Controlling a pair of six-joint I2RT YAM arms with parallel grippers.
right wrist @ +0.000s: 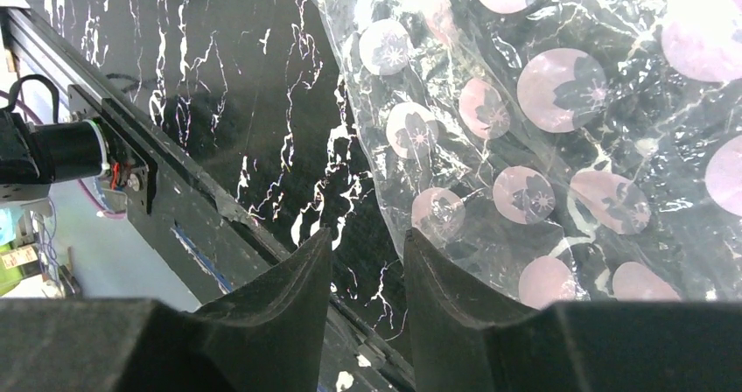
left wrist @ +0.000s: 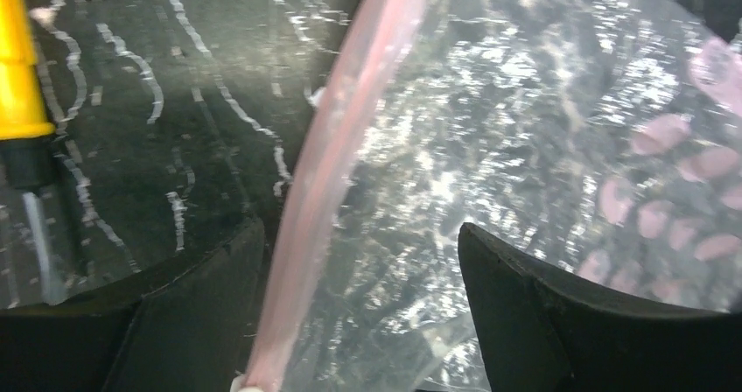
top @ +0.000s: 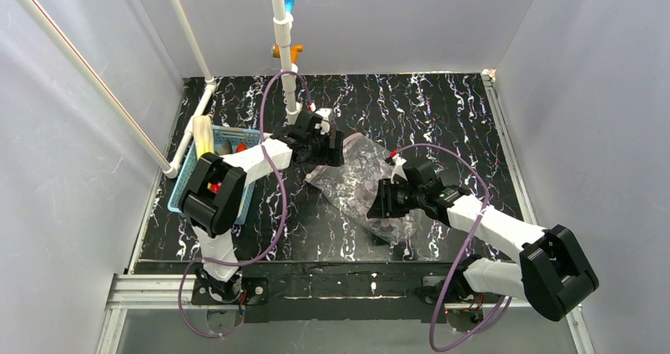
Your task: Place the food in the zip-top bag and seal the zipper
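A clear zip top bag (top: 345, 181) with a pink zipper strip and pink dots lies flat on the dark marbled table, between the two arms. Over its zipper end hangs my left gripper (top: 338, 150); in the left wrist view its fingers (left wrist: 534, 322) stand wide apart, and the pink zipper strip (left wrist: 328, 164) runs below the gap. My right gripper (top: 378, 212) is above the bag's near part. Seen from the right wrist, its fingers (right wrist: 437, 313) are parted with nothing between them, near the bag's edge. Food fills a blue basket (top: 175, 200) at the left, partly hidden by the left arm.
A yellow-handled screwdriver (left wrist: 22, 86) lies beside the zipper end. A white vertical pole (top: 284, 46) rises behind the left gripper. The table's back right is clear, and a dark rail (top: 340, 287) borders its front.
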